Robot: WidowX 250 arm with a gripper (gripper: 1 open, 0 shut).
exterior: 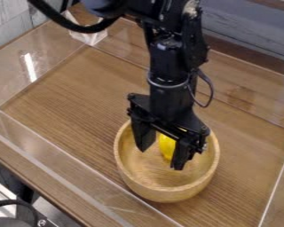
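Note:
The black gripper [162, 142] hangs open over a wooden bowl [151, 182], its fingers down inside the bowl's space on either side of a yellow object [167, 147]. The yellow object is partly hidden behind the gripper, and whether the fingers touch it is unclear.
The wooden tabletop [67, 106] is clear to the left and right of the bowl. A white object [90, 34] stands at the back left. Clear edging runs along the table's left side, with dark cables at the lower left.

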